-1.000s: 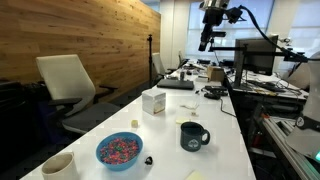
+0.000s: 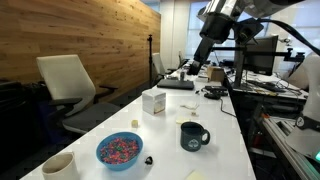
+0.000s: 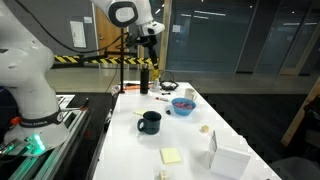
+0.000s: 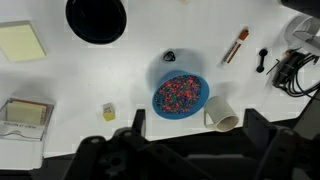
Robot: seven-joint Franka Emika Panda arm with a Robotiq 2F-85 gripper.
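Observation:
High above the white table, my gripper hangs open and empty. Its dark fingers show at the bottom of the wrist view, well clear of the surface. Below is a blue bowl filled with small multicoloured pieces, with a white mug to its right in that view. A dark mug stands farther along the table. Close to the bowl lies a small black object. A small yellowish block sits apart from them.
A white box stands toward the far side of the table. A pale yellow note pad lies flat near the dark mug. An orange marker and a bundle of black cables lie near the bowl's end. Bare table separates most items.
The objects on the table have stayed in place.

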